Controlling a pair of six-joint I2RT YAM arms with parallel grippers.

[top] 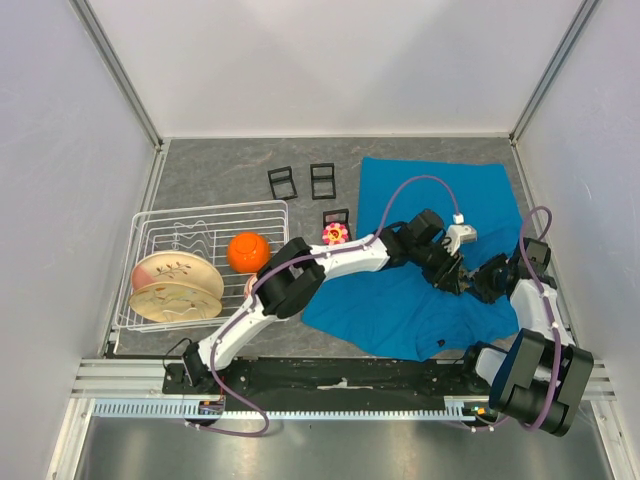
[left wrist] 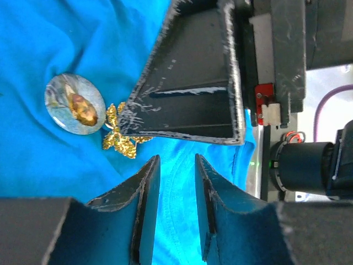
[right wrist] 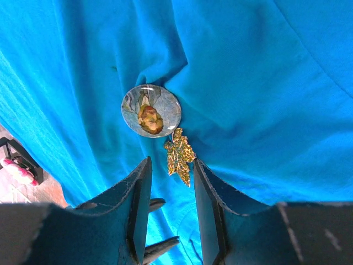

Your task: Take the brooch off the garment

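A blue garment (top: 400,320) lies spread on the table. On it sit a round pale disc with a brownish centre (right wrist: 150,110) and, touching it, a gold ornament (right wrist: 179,155), the brooch. My left gripper (top: 448,275) is over the brooch from the left, open, with nothing seen between its fingertips. My right gripper (top: 482,275) comes from the right, close beside it; its fingers (right wrist: 138,193) are apart just below the brooch in the right wrist view. The right gripper's dark body hides part of the brooch in the left wrist view.
A wire rack (top: 150,240) with plates and an orange bowl (top: 247,252) stands at the left. Several small black stands (top: 322,180) are at the back, one holding a flower-like item (top: 335,233). The back of the garment is clear.
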